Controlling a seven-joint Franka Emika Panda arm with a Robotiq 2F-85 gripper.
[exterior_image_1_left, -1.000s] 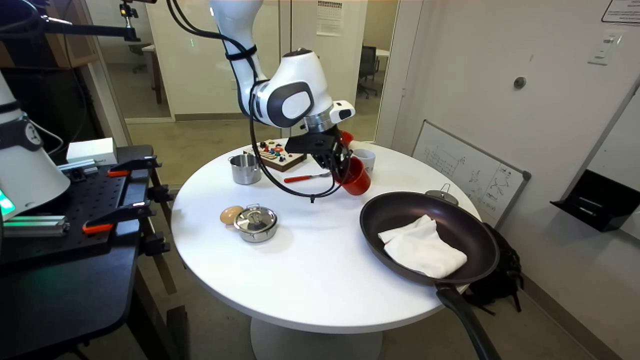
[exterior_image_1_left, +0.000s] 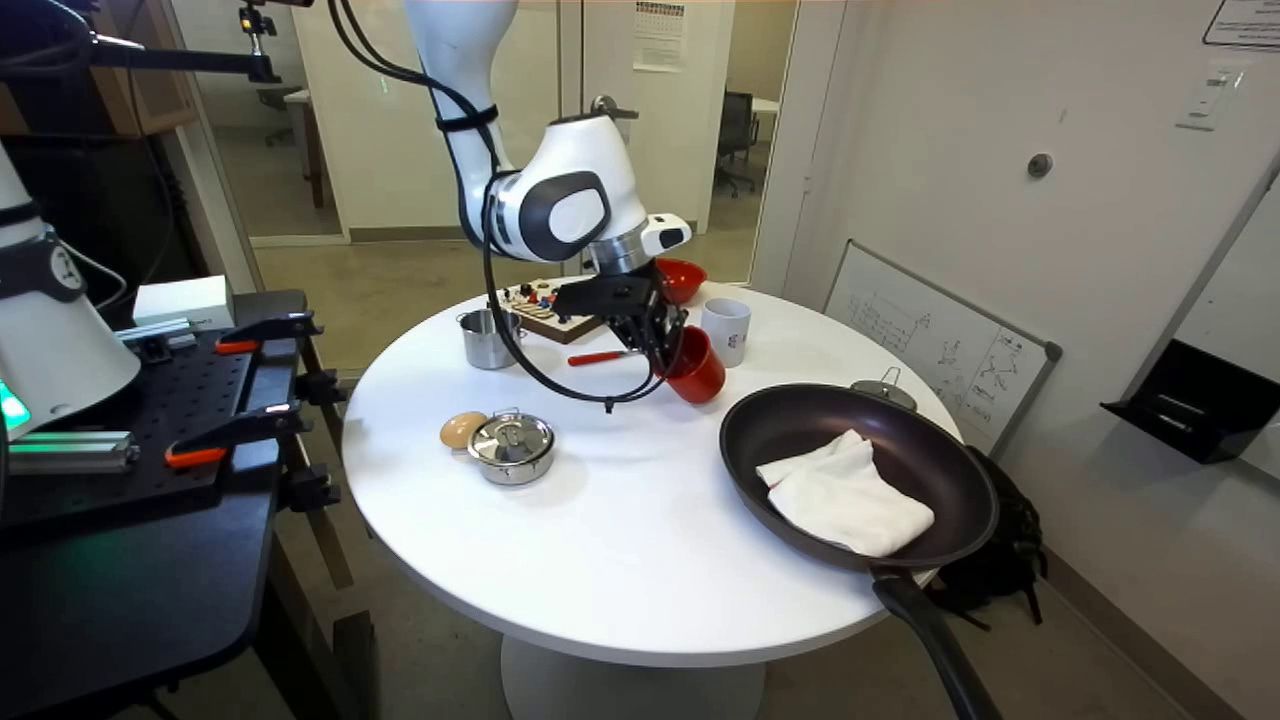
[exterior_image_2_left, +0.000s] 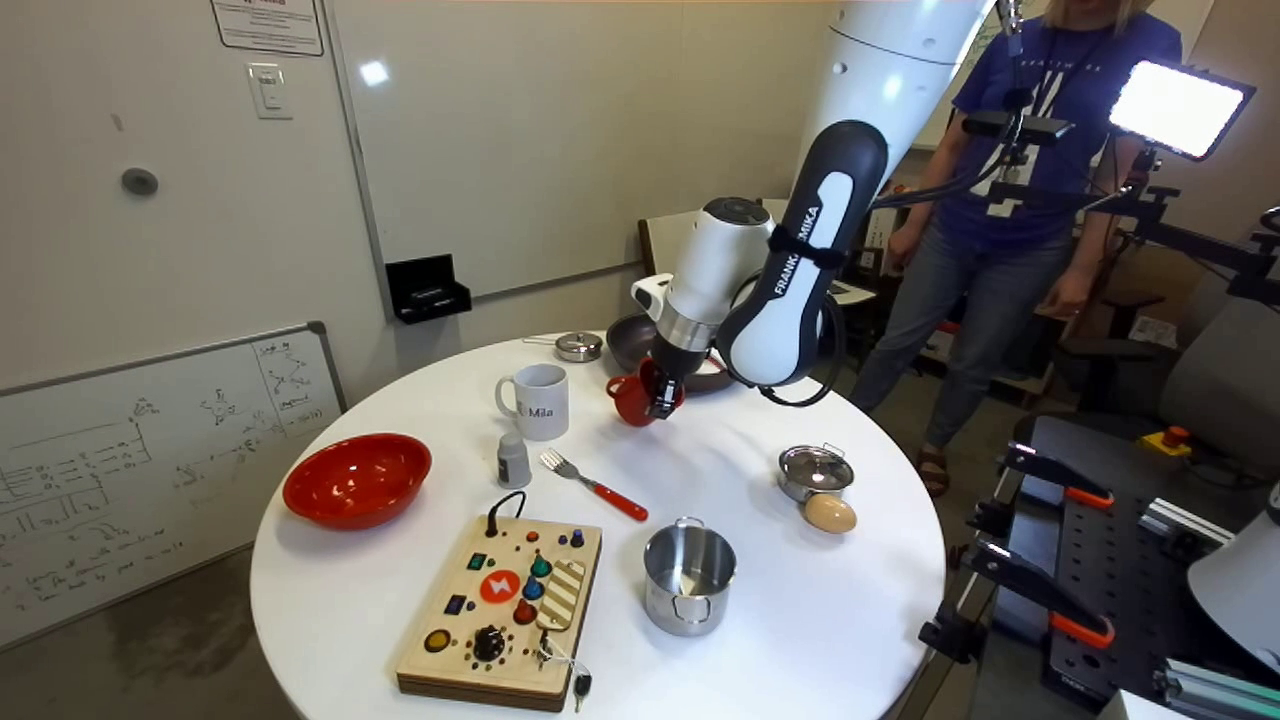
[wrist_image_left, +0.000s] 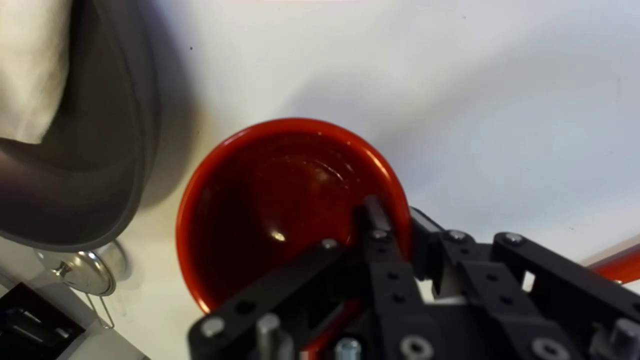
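Note:
A red mug (exterior_image_1_left: 697, 367) is held at its rim by my gripper, which is shut with one finger inside the cup and one outside. Its open mouth fills the middle of the wrist view, showing an empty red inside (wrist_image_left: 270, 204). From exterior view 1 the mug looks tilted; whether its base touches the table cannot be told. In exterior view 2 the mug (exterior_image_2_left: 632, 401) has its handle toward the left, and the black gripper (exterior_image_2_left: 666, 396) covers part of it.
Close by are a white mug (exterior_image_2_left: 542, 402), a grey shaker (exterior_image_2_left: 513, 461) and a red-handled fork (exterior_image_2_left: 615, 498). A large pan (exterior_image_1_left: 768, 420) holds a white cloth (exterior_image_1_left: 849, 502). Elsewhere stand a steel pot (exterior_image_2_left: 689, 578), a lidded pot (exterior_image_1_left: 512, 446), an egg (exterior_image_1_left: 462, 428) and a red bowl (exterior_image_2_left: 357, 480). The front-centre table is clear.
In exterior view 1 the arm and the red mug have shifted a little left and slightly down, away from the white mug, more of which now shows. Other objects have stayed put.

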